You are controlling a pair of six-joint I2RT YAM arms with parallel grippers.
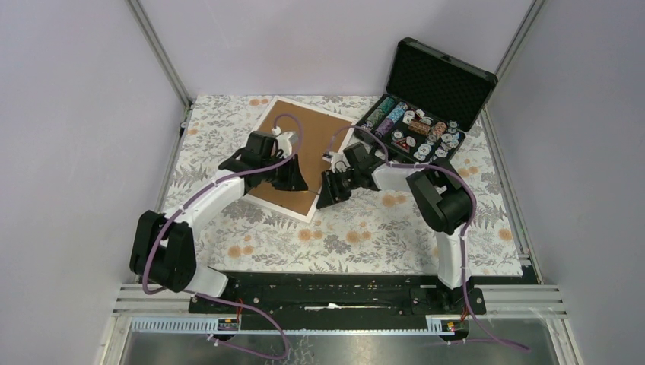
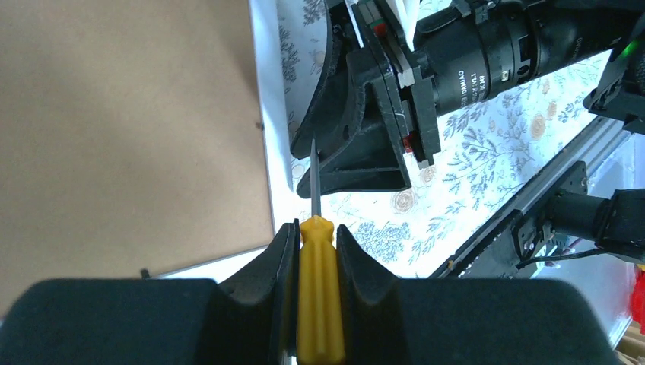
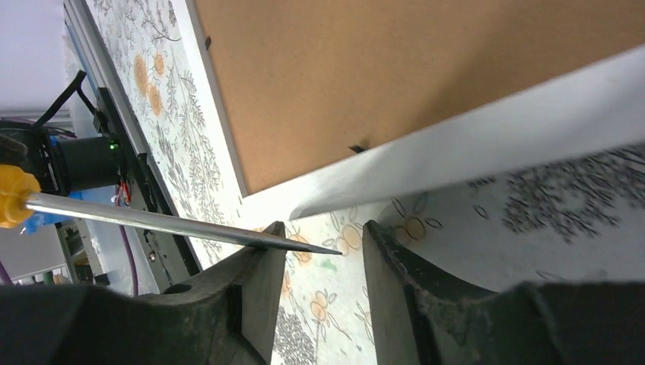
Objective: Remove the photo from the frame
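Observation:
The picture frame lies face down, its brown backing board [image 1: 308, 131] up and its white frame border [image 3: 426, 161] around it. Small dark tabs [image 3: 357, 148] show at the board's edge. My left gripper is shut on the yellow handle of a screwdriver [image 2: 319, 293], above the board's near right part in the top view. Beside the frame's near right corner is my right gripper, partly open and gripping nothing. The screwdriver's thin metal shaft [image 3: 152, 219] passes across one of its fingers, with the tip showing in the gap.
An open black case [image 1: 440, 106] of poker chips stands at the back right, close to the frame's far right corner. Patterned cloth [image 1: 357, 247] is bare in front of the frame. The two grippers are very close together.

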